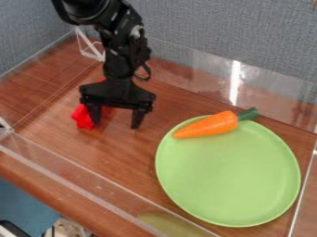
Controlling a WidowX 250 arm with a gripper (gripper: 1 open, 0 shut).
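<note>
A black gripper (pixel 115 113) on the arm reaches down over the left-middle of the wooden surface, its fingers open and lowered either side of or beside a red object (pixel 82 117), which is partly hidden behind it. A toy carrot (pixel 206 126) lies on the upper edge of a green plate (pixel 227 180) on the right.
Clear low walls surround the wooden surface (pixel 130 167), with a white wire-like frame (pixel 87 46) at the back left corner. The middle front of the surface, left of the plate, is clear.
</note>
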